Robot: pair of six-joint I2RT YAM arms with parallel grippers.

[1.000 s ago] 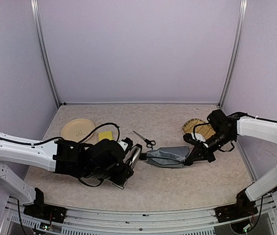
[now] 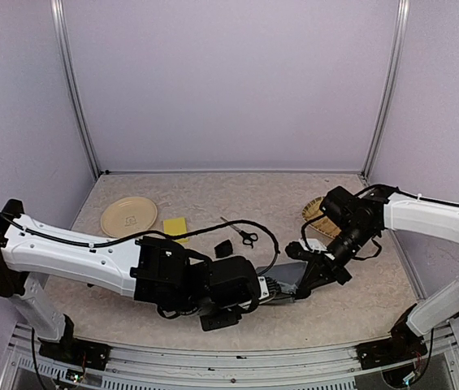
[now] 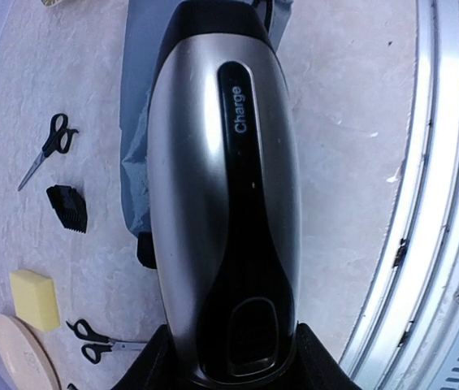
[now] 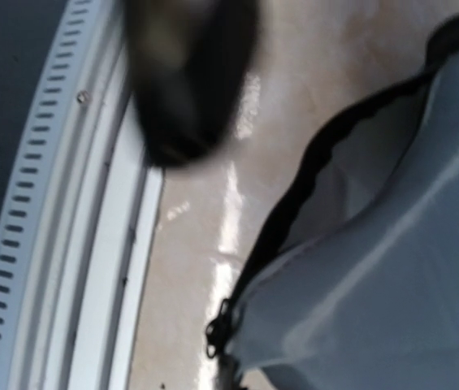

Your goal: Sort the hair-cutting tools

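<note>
A silver-and-black hair clipper (image 3: 221, 162) fills the left wrist view, its rear end between the fingers of my left gripper, which is shut on it. The clipper's far end reaches over the grey zip pouch (image 2: 290, 274); its dark blurred shape (image 4: 188, 89) hangs beside the pouch mouth in the right wrist view. My right gripper (image 2: 300, 292) is shut at the pouch's near right edge. The pouch (image 4: 375, 284) gapes part open along its black zip. Scissors (image 3: 50, 146), thinning scissors (image 3: 103, 346) and a black comb guard (image 3: 68, 208) lie on the table.
A yellow sponge (image 2: 175, 227) and a round pale plate (image 2: 120, 210) are at the back left. A woven basket (image 2: 312, 212) stands at the back right, partly behind the right arm. Metal rails (image 2: 237, 357) edge the table's front.
My left gripper has carried the clipper rightward to the pouch and turned it. The right gripper has shifted toward the front and slightly left, the pouch's edge moving with it.
</note>
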